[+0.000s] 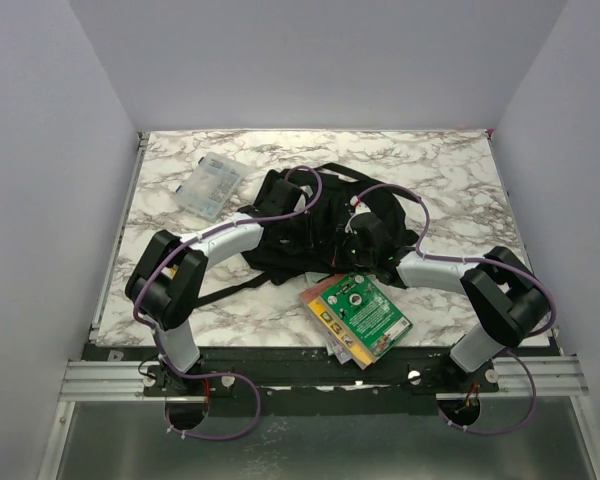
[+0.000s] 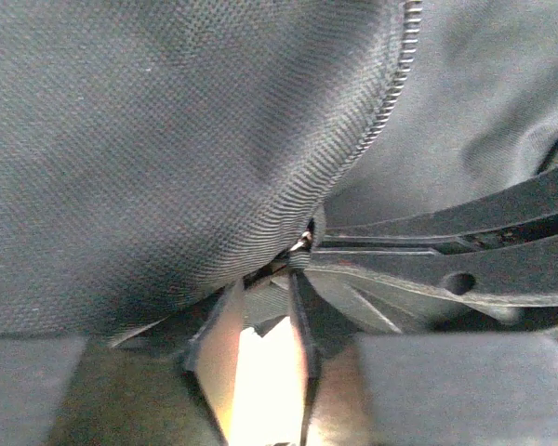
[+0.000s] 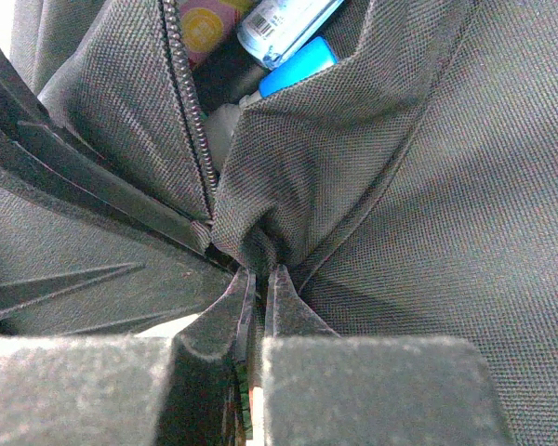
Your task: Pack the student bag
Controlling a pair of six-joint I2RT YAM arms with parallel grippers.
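Note:
The black student bag [image 1: 325, 205] lies in the middle of the table, its fabric filling both wrist views. My left gripper is part open, its fingers apart just below a small metal zipper pull [image 2: 302, 243] at the end of a zipper [image 2: 391, 107]. A bright strip shows through the gap, but nothing is held there. My right gripper is shut at a gathered fold of bag fabric [image 3: 270, 209], which bunches up to its fingertips. Inside the bag, a blue-capped bottle [image 3: 284, 32] shows beyond the fold.
A green book [image 1: 360, 315] lies in front of the bag, by the table's near edge. At the back left rests a clear flat case [image 1: 210, 185]. A black strap [image 1: 235, 290] trails to the front left. Bare marble table [image 1: 450, 185] shows at the back right.

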